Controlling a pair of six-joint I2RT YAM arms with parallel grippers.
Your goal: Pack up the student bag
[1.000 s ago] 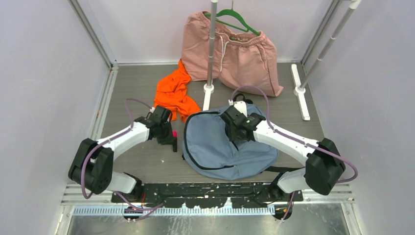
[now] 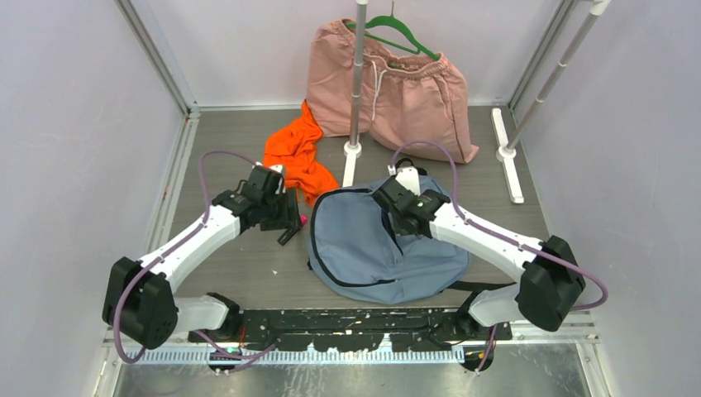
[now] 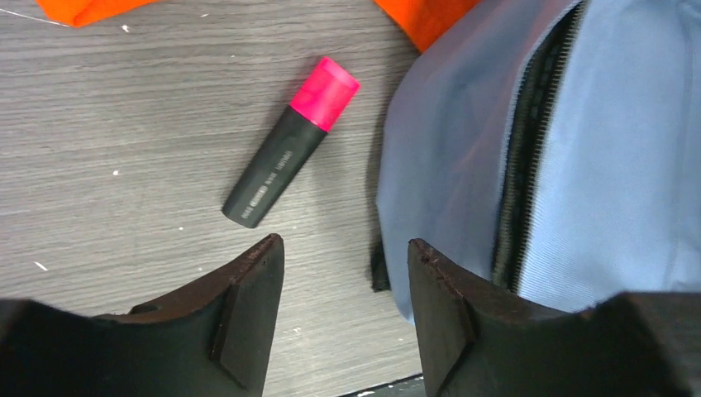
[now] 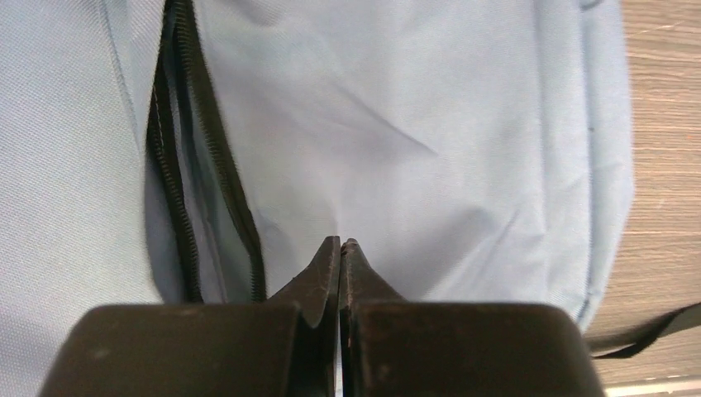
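The blue bag (image 2: 347, 256) lies flat at the front centre, its zips visible. A black highlighter with a pink cap (image 3: 285, 153) lies on the table left of the bag, partly under my left arm in the top view. My left gripper hangs over it, open and empty, with the bag's edge to its right. My right gripper is shut, nothing visible between its fingers, over the bag (image 4: 413, 124) beside the zipped opening at its middle.
An orange cloth (image 2: 293, 153) lies behind the highlighter. Pink shorts (image 2: 422, 107) on a green hanger stand at the back among white stand poles and feet (image 2: 506, 157). Bare table shows at the left.
My left gripper has moved back and up from nearer the front. The highlighter lies at a changed angle. My right arm shifted very slightly to the right.
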